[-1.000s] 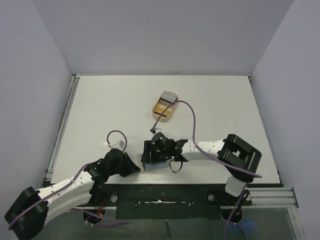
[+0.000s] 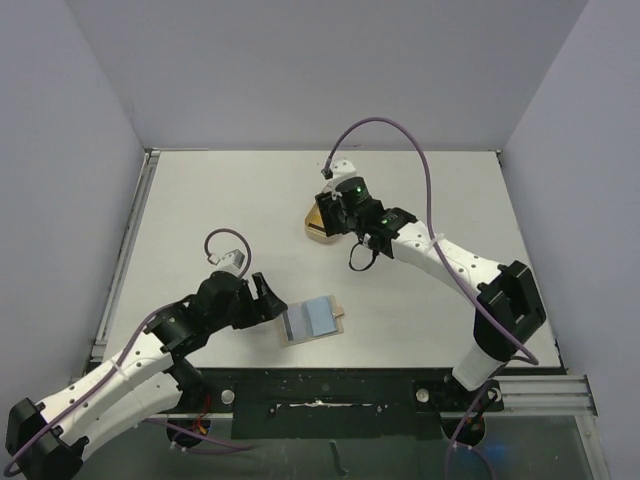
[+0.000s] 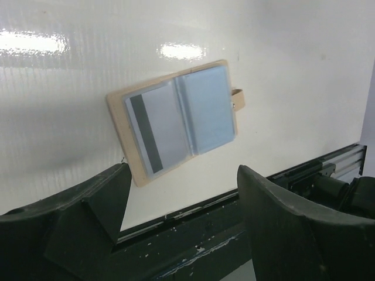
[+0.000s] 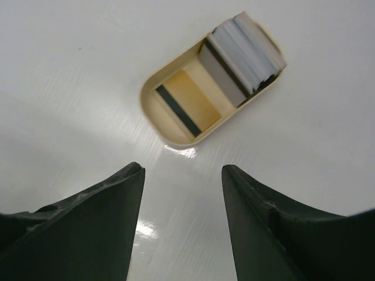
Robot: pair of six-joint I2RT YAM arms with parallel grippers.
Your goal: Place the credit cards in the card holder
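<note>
The beige card holder (image 3: 129, 147) lies spread flat near the table's front edge, with a clear sleeve on its left half holding a dark-striped card (image 3: 164, 123) and a pale blue flap (image 3: 209, 109) on its right half. Farther back is a tan tray (image 4: 150, 117). Inside it one gold card (image 4: 190, 100) with a dark stripe lies flat, and a stack of grey cards (image 4: 246, 50) leans at the other end. My left gripper stands open just left of the holder, empty. My right gripper is open near the tray, its fingers empty and clear of the cards.
The white table (image 2: 230, 190) is bare around both tray and holder. Along its front runs a dark rail (image 2: 320, 385). In the top view the right arm hides much of the tray.
My right gripper has moved away from the holder, back toward the tray, uncovering the holder. The left gripper has shifted slightly up and its fingers now stand apart.
</note>
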